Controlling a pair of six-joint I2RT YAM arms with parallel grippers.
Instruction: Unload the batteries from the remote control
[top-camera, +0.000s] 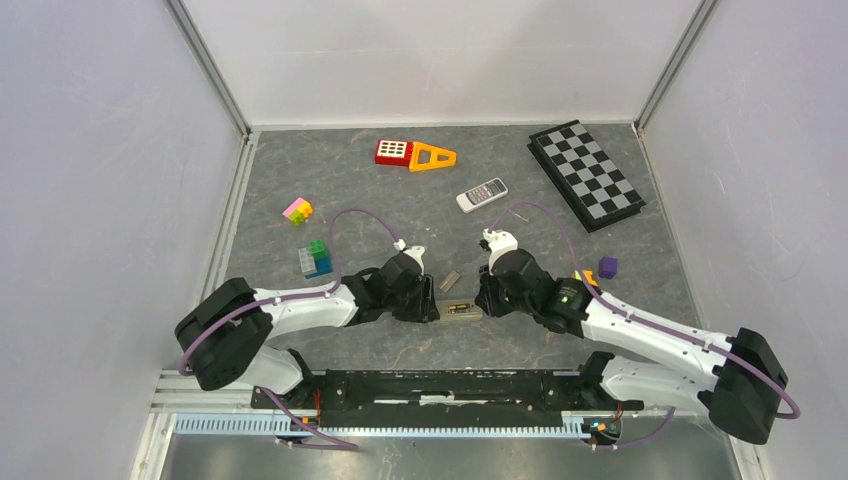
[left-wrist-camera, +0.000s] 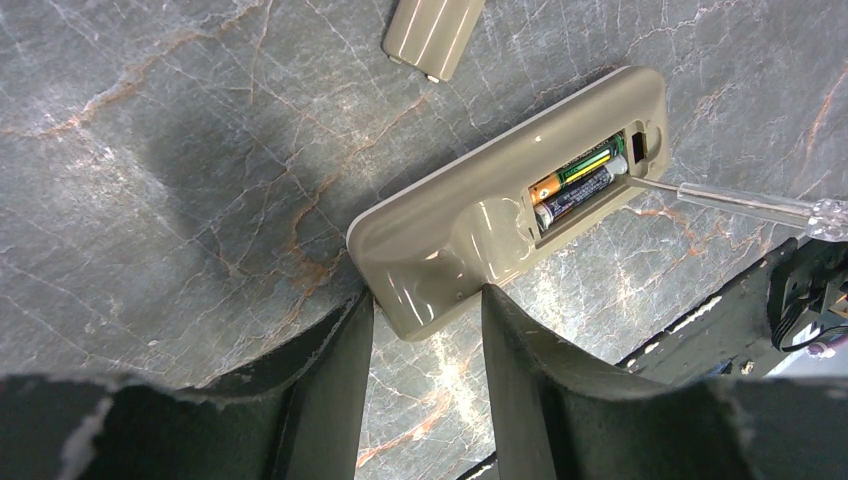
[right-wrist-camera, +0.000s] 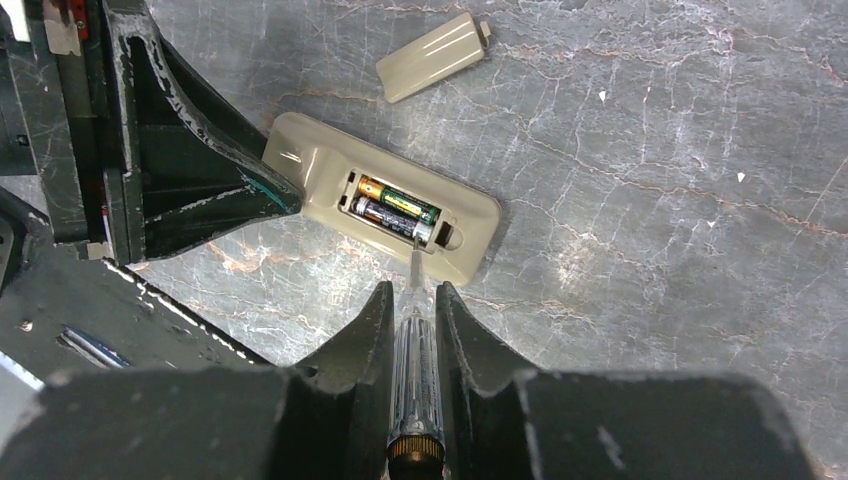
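Note:
The beige remote control (left-wrist-camera: 460, 190) lies back side up with its battery bay uncovered. Two batteries sit side by side in the bay: a green-and-orange battery (right-wrist-camera: 410, 203) and a black battery (right-wrist-camera: 385, 214). My left gripper is shut on the remote's end away from the bay. A clear-handled screwdriver (right-wrist-camera: 415, 350) stands between the fingers of my right gripper, which is shut on it. The screwdriver's thin tip reaches into the bay at the end of the black battery, apparently touching it. The detached battery cover (right-wrist-camera: 435, 57) lies beside the remote.
A white remote (top-camera: 482, 195) lies farther back, with a checkerboard (top-camera: 587, 174) at the right. Toy bricks (top-camera: 317, 258) are on the left, and a red-and-yellow toy (top-camera: 415, 154) is at the back. Around the beige remote the grey surface is mostly clear.

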